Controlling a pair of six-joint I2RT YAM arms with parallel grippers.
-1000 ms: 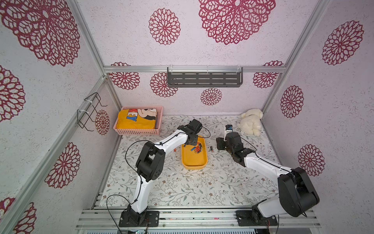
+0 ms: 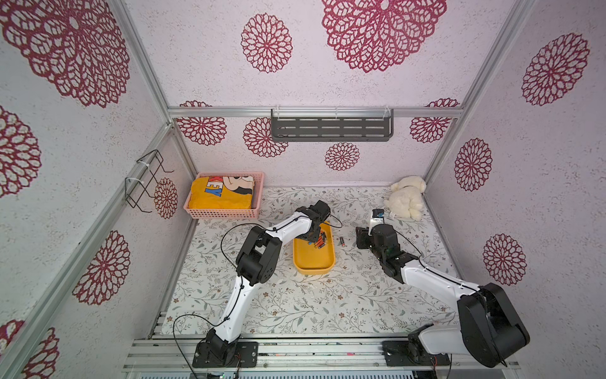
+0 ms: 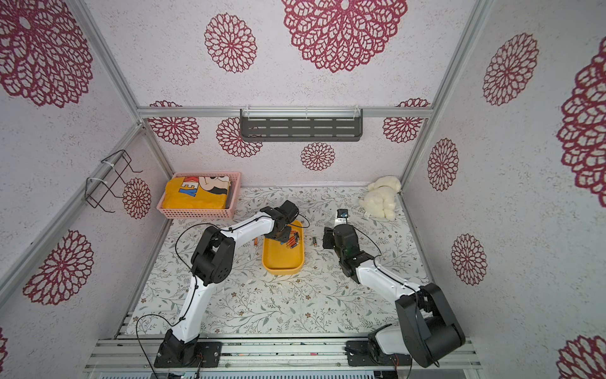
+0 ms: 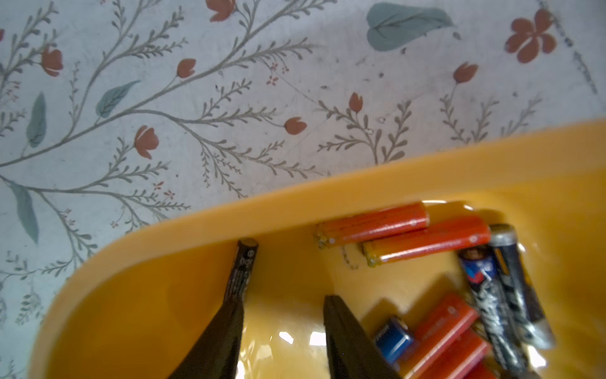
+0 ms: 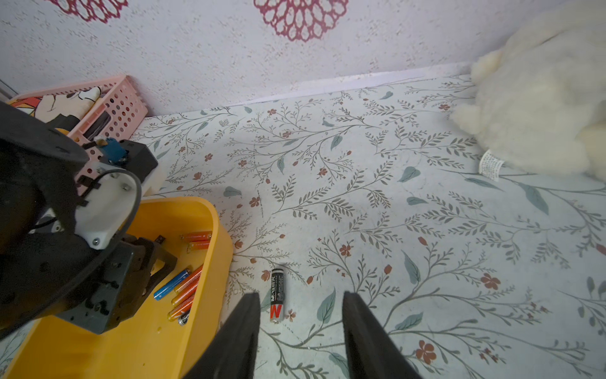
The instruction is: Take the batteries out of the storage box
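The yellow storage box [image 2: 314, 257] stands mid-table with several batteries inside. In the left wrist view, orange batteries [image 4: 429, 238], a blue-ended battery [image 4: 392, 339] and silver-black ones [image 4: 521, 284] lie to the right in it. A single black battery [image 4: 241, 268] leans near the wall, by the left finger's tip. My left gripper is over the box, open, with only yellow floor between its fingers. My right gripper hangs open above the table right of the box. Below it a black-and-red battery [image 5: 277, 295] lies on the table, not held.
Another battery [image 3: 255, 241] lies on the table left of the box. A pink basket [image 2: 222, 213] with a yellow cloth stands at the back left, and a white plush toy [image 2: 406, 199] at the back right. The front of the table is clear.
My left gripper has moved slightly right and toward the front over the box. The right arm has shifted a little right and toward the front. The table batteries have stayed put.
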